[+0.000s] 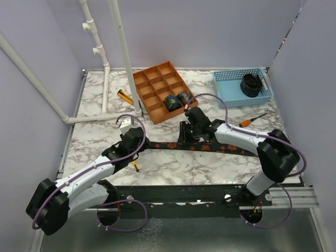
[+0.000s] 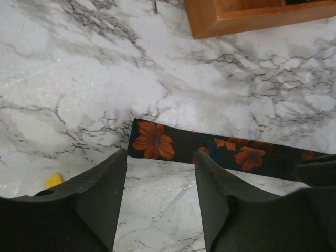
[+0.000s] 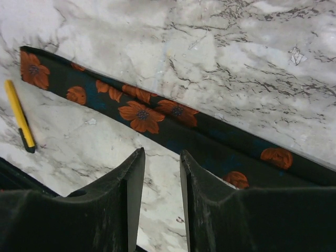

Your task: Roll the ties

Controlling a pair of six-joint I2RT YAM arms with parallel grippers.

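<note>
A black tie with orange flowers (image 1: 210,147) lies stretched flat across the marble table. Its left end (image 2: 152,140) shows in the left wrist view just beyond my left fingertips, with bare marble between them. My left gripper is part open and holds nothing. Above the tie's middle-left stretch hovers my right gripper, its fingers apart and empty; in the right wrist view the folded cloth (image 3: 157,113) runs diagonally past the tips. Two rolled dark ties (image 1: 178,101) sit in the wooden compartment box (image 1: 149,89).
At the back right, a blue basket (image 1: 227,94) holds a black roll (image 1: 251,85). An orange screwdriver (image 1: 247,123) lies behind the right arm. A yellow-and-black cutter (image 3: 18,111) is near the tie's left end. White pipes (image 1: 94,119) stand at left.
</note>
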